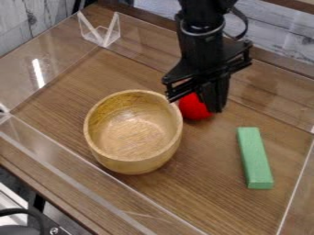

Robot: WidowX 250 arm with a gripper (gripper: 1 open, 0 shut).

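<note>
My gripper [185,90] hangs from the top centre, above a red object [196,108] that is partly hidden behind it and the bowl. The gripper looks shut, with nothing visible between its fingers. A tan wooden bowl [130,149] sits left of the red object. A green bar [252,158] lies on the wooden table to the right.
The wooden table [73,101] is clear at the upper left, apart from a see-through V-shaped plastic item [101,29] near the back edge. A dark cable [28,215] shows at the bottom left corner.
</note>
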